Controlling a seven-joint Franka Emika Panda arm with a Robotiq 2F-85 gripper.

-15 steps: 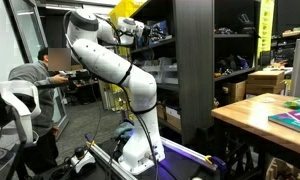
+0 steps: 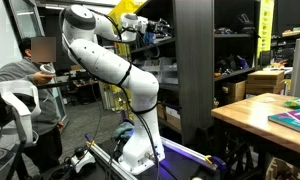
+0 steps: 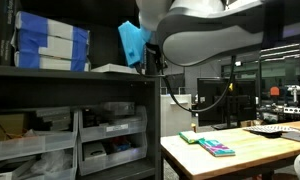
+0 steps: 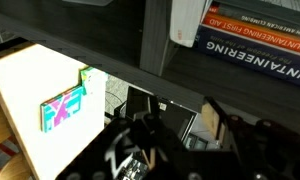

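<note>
My gripper shows at the bottom of the wrist view, its dark fingers spread apart with nothing visible between them. Ahead of it runs a dark shelf edge (image 4: pixel 130 70). Several books lie stacked on the shelf at the upper right, among them an orange-red book (image 4: pixel 255 32) and a dark blue book (image 4: pixel 252 52) with its title on the spine; the fingers are apart from both. In exterior view 2 a blue object (image 3: pixel 133 42) appears by the end of the arm; whether the two touch I cannot tell.
A wooden table (image 2: pixel 252 112) carries a colourful booklet (image 4: pixel 60 108) and a smaller green-edged item (image 4: pixel 93 80). Shelves with clear bins (image 3: pixel 110 128) fill the back. A blue and white striped box (image 3: pixel 52 46) stands on top. A person (image 2: pixel 35 70) stands at the left, holding a white controller.
In exterior view 1 the upper arm and the gripper have shifted slightly near the top of the shelf. The base, table and bins look the same.
</note>
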